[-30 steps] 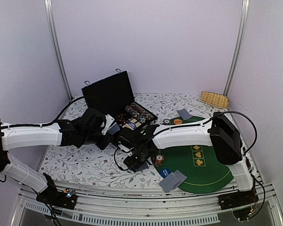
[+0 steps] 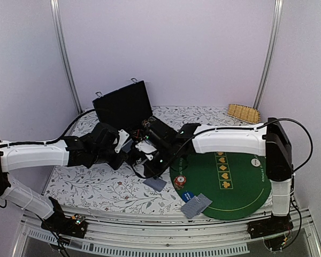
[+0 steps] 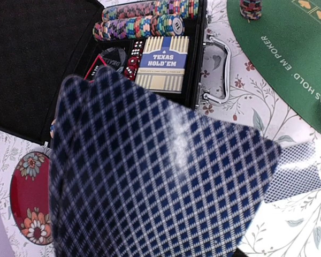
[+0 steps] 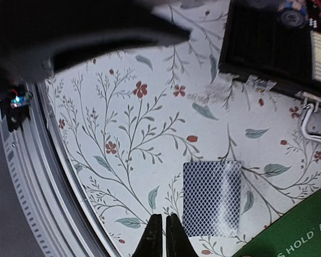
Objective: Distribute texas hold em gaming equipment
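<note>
My left gripper [image 2: 123, 150] holds blue checked cards [image 3: 160, 182], large in the left wrist view and covering its fingers. My right gripper is shut, nothing seen between its fingertips, above a card [image 4: 211, 198] lying face down on the floral surface. In the top view that card [image 2: 154, 183] lies left of the green mat [image 2: 241, 187]. Face-down cards [image 2: 196, 205] also lie at the mat's front edge. The open case [image 2: 120, 104] holds chip rows, dice and a Texas Hold'em deck [image 3: 161, 64].
A wicker basket [image 2: 243, 112] sits at the back right. Chip stacks [image 3: 250, 8] stand on the mat. The front left of the floral table [image 2: 85, 190] is bare.
My right arm has risen back from low over the table, uncovering the card beside the mat. The left arm is nearly unchanged.
</note>
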